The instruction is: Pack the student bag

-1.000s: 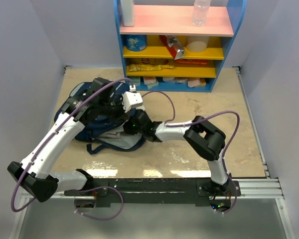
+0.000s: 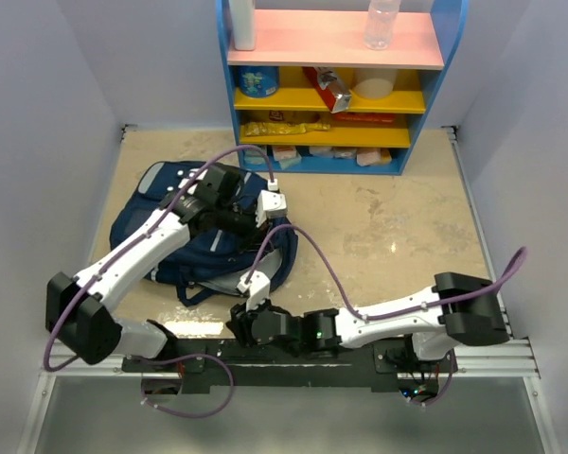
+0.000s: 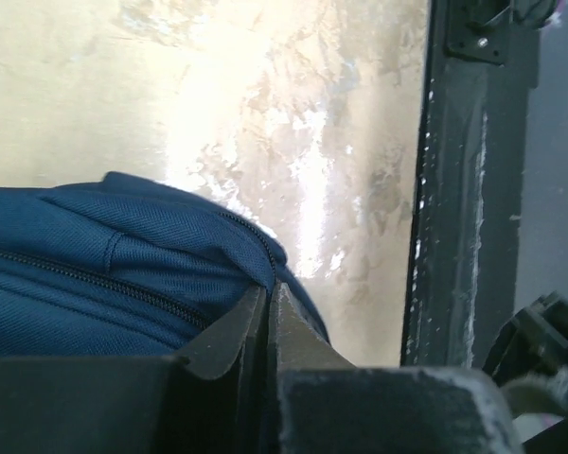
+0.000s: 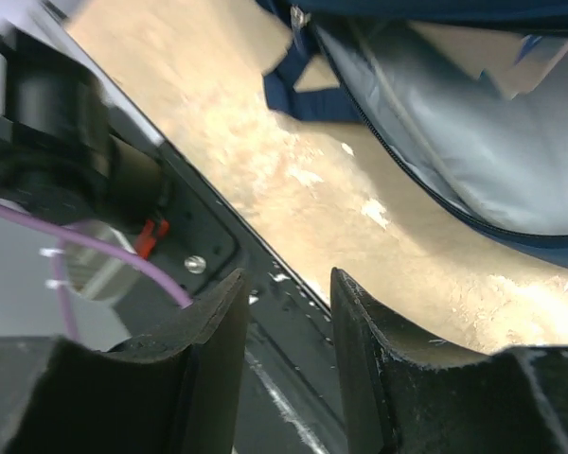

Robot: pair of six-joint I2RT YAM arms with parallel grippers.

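Note:
The dark blue student bag (image 2: 185, 251) lies on the left of the table with its mouth towards the front. Its grey lining (image 4: 473, 123) shows through the gap in the right wrist view. My left gripper is shut on the zippered fabric edge of the bag, which folds in towards its fingertips. In the top view the left arm hides part of the bag. My right gripper is partly open and empty, in front of the bag near the table's front edge, clear of the cloth.
A shelf (image 2: 331, 106) at the back holds a blue container (image 2: 258, 81), a red box (image 2: 328, 90), a yellow packet (image 2: 287, 128) and several other items. A clear bottle (image 2: 381, 24) stands on top. The table's right side (image 2: 398, 218) is bare.
My right gripper has drawn back from the bag's mouth towards the front edge. My left gripper has shifted right, and the bag's upper edge now reaches further right over the opening.

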